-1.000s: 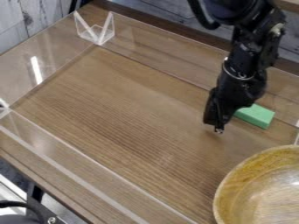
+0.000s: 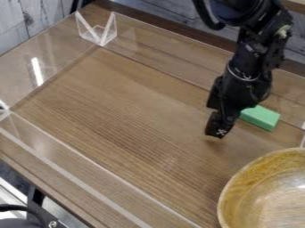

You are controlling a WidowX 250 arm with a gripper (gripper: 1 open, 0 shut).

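Note:
My black gripper [image 2: 219, 126] hangs low over the wooden table [image 2: 119, 116], right of centre. Its dark fingers point down near the tabletop, and whether anything is between them is unclear. Just right of it, partly behind it, lies a green block [image 2: 261, 117].
A large yellow bowl [image 2: 268, 191] fills the bottom right corner. A small clear plastic piece [image 2: 98, 28] stands at the back left. The middle of the table is clear.
The fingers look darker and spread slightly differently at the tip, a little left of where they were. The block and bowl have not visibly moved.

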